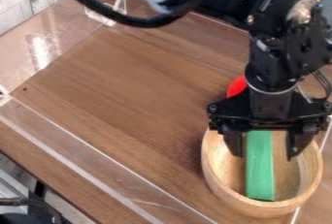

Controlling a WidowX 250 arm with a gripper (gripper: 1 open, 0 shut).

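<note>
My black gripper [263, 143] hangs over a light wooden bowl [218, 174] at the lower right, its two fingers apart and open. A green oblong object [259, 176] lies in the bowl between and below the fingers; its far end is partly hidden by the gripper, and whether the fingers touch it cannot be told. A red object [236, 86] shows behind the gripper, mostly hidden.
The wooden table [130, 102] is clear in the middle and left. Clear panels run along its left and front edges. A dark cable from the arm crosses the top left.
</note>
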